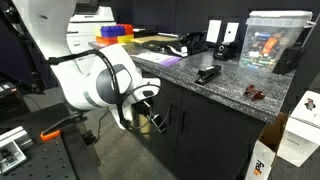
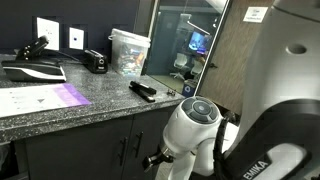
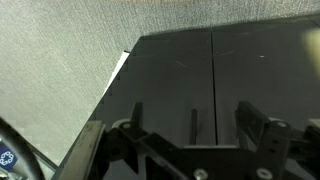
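My gripper is open in the wrist view, its two dark fingers wide apart and nothing held between them. It faces the dark cabinet doors (image 3: 165, 75), which meet at a thin vertical seam. A slim upright handle (image 3: 193, 128) appears between the fingers, apart from both as far as I can tell. Exterior view 1 has the gripper (image 1: 160, 123) low in front of the cabinet (image 1: 205, 140), below the counter. From the other side, the gripper (image 2: 152, 160) sits close to the cabinet front, its fingers partly hidden by the arm.
Above the cabinet, the speckled counter (image 1: 225, 88) holds a black stapler (image 1: 207, 75), a clear tub (image 1: 273, 42) of colourful items and a small reddish object (image 1: 254, 93). White boxes (image 1: 298, 128) stand at the right. Floor in front of the doors is clear.
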